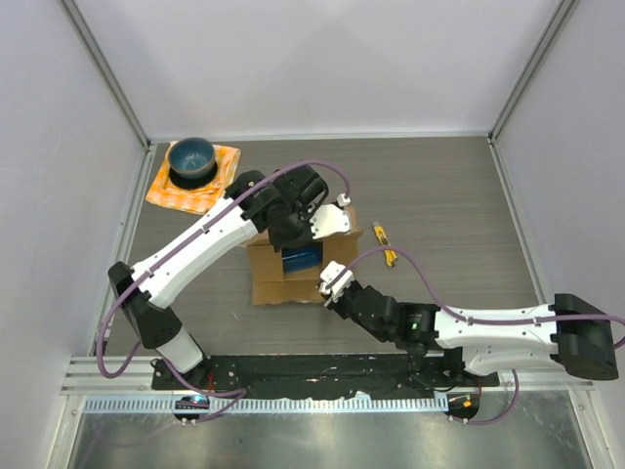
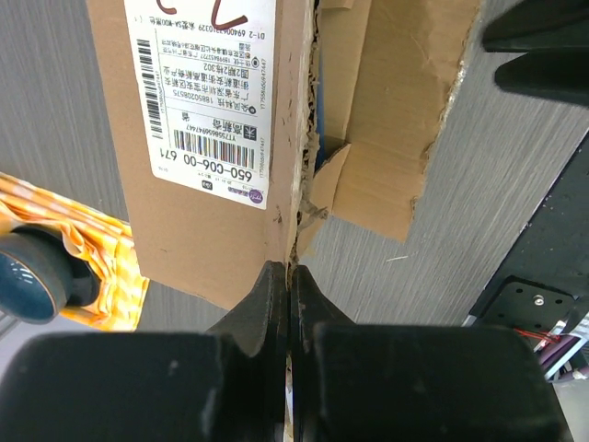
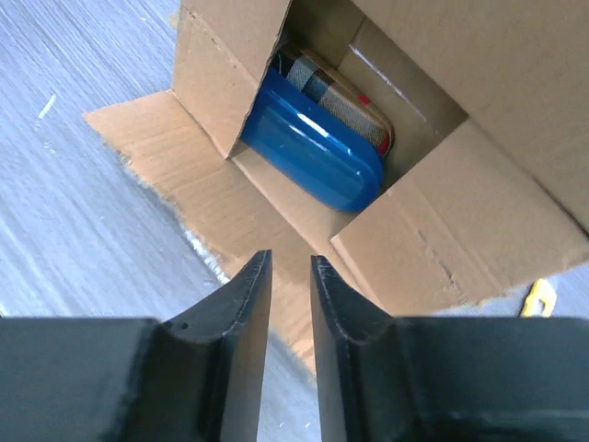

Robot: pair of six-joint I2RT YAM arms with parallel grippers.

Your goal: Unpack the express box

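Observation:
The cardboard express box [image 1: 264, 261] sits mid-table with flaps spread toward the front. Its printed label [image 2: 207, 101] shows in the left wrist view. My left gripper is shut at the box's torn edge, which runs in between its fingertips. Through the opening, a blue glossy case [image 3: 313, 147] and a plaid item [image 3: 340, 97] lie side by side inside the box. My right gripper is partly open in front of the opening, above the front flap, with nothing between its fingers.
A yellow cutter knife [image 1: 385, 244] lies just right of the box. Far left, a dark blue bowl [image 1: 192, 157] rests on an orange checked cloth [image 1: 221, 168]. The right and back of the table are clear.

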